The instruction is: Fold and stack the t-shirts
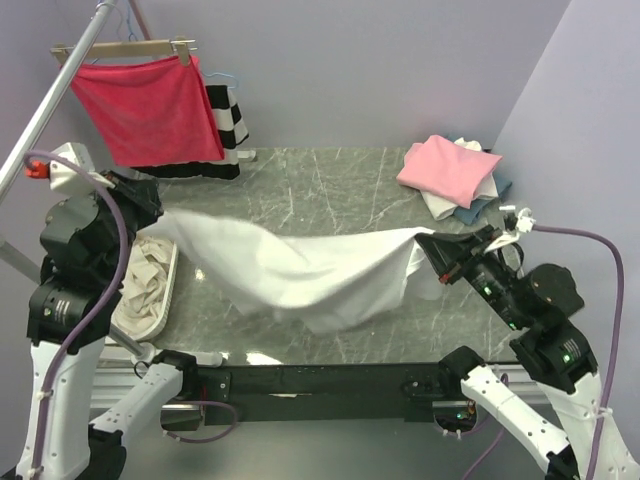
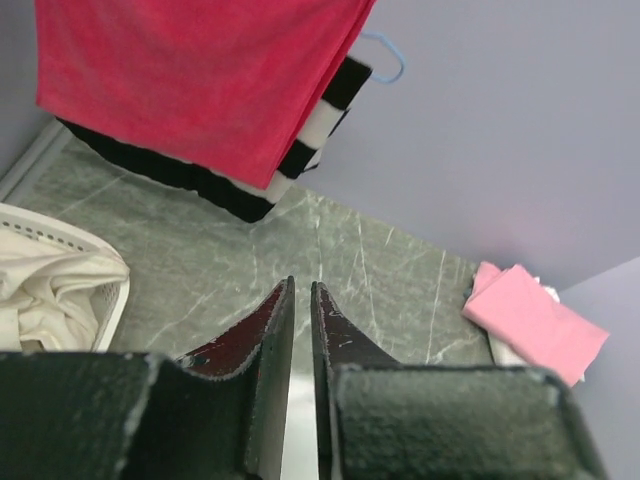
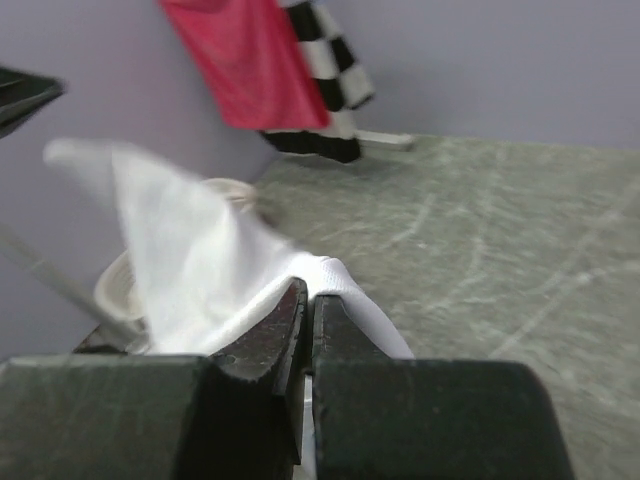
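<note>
A white T-shirt [image 1: 300, 270] is in the air between my grippers, sagging and blurred in the middle. My left gripper [image 1: 152, 208] is empty, just above the shirt's loose left end; in the left wrist view white cloth shows below the fingertips. My right gripper [image 1: 436, 255] is shut on the right end, the cloth bunched at its fingertips in the right wrist view. A folded pile with a pink shirt [image 1: 450, 170] on top, over white and blue ones, lies at the back right.
A basket [image 1: 168, 290] of cream cloth stands at the left. A red towel [image 1: 140, 105] and a black-and-white striped cloth [image 1: 228, 120] hang on a rack at the back left. The marble table [image 1: 330, 180] is otherwise clear.
</note>
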